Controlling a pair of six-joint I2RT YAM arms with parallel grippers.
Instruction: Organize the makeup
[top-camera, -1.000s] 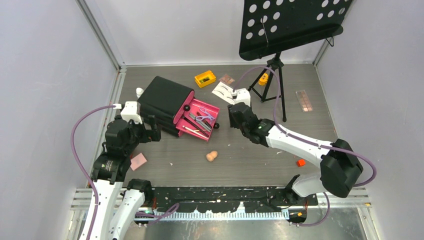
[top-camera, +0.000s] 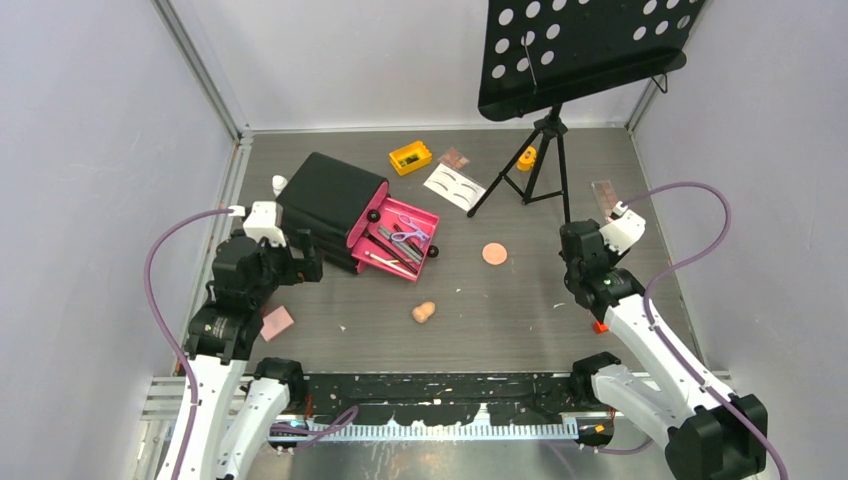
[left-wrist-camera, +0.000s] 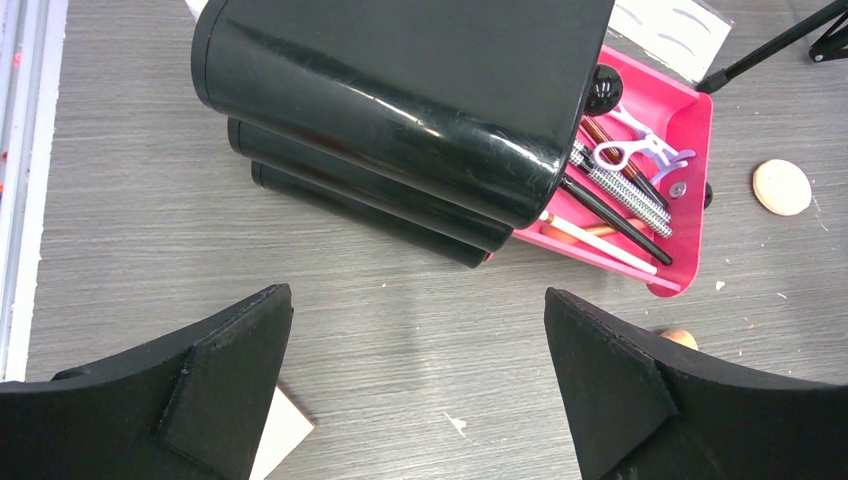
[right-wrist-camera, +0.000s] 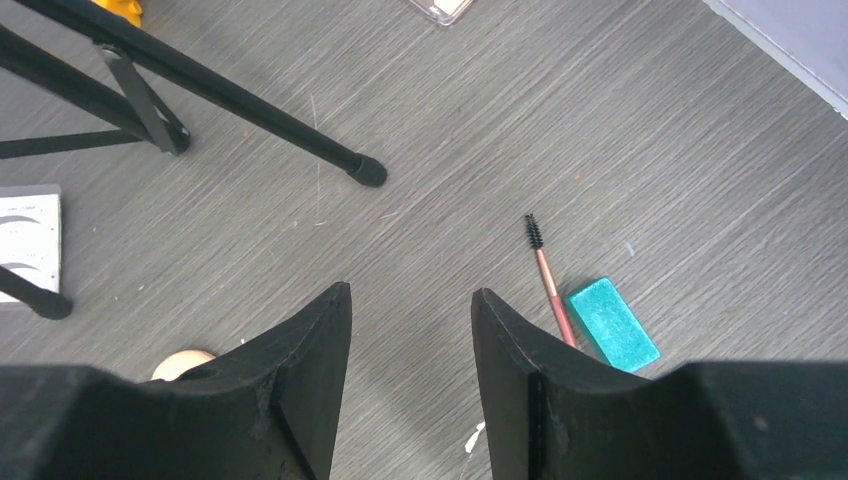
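Observation:
The black organizer (top-camera: 325, 205) has its pink drawer (top-camera: 403, 268) pulled out, holding brushes, a comb and purple scissors (left-wrist-camera: 640, 150). My left gripper stands open left of it, empty. My right gripper hangs over the table's right part, partly open with nothing between its fingers. Under it lie a spoolie brush (right-wrist-camera: 548, 275) and a teal block (right-wrist-camera: 610, 325). A round puff (top-camera: 494, 253), a blending sponge (top-camera: 424, 312) and a pink square (top-camera: 277, 321) lie loose.
A music stand (top-camera: 585, 50) on a tripod stands at the back right, near a lash sheet (top-camera: 452, 187) and yellow box (top-camera: 410, 157). The front middle of the table is mostly clear.
My right arm has swung right, away from the drawer and puff, toward the table's right side. The left arm has stayed still.

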